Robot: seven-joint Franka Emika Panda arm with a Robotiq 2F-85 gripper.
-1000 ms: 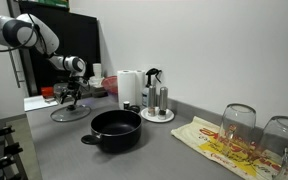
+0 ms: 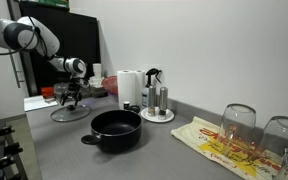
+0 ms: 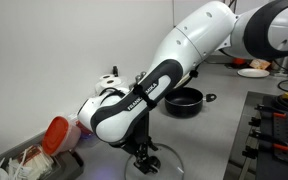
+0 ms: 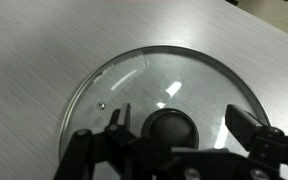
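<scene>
A round glass lid (image 4: 144, 72) with a silver metal rim and a black knob (image 4: 171, 128) lies flat on the grey table. In the wrist view my gripper is open, with one finger on each side of the knob and gaps showing between. Exterior view 1 has the lid (image 2: 56, 116) at the far left end of the table, with the gripper (image 2: 71, 103) low over its middle. The same lid (image 3: 174, 172) shows under the arm in exterior view 2. Whether the fingers touch the lid's glass cannot be made out.
A black pan (image 2: 116, 130), uncovered, stands in the middle of the table. Behind it are a paper towel roll (image 2: 130, 86) and several bottles on a white plate (image 2: 158, 116). Glass jars (image 2: 238, 125) and a yellow cloth (image 2: 209, 145) lie to the right. The front of the table is clear.
The arm shifts only very slightly over the lid. Lid and pan stay where they were.
</scene>
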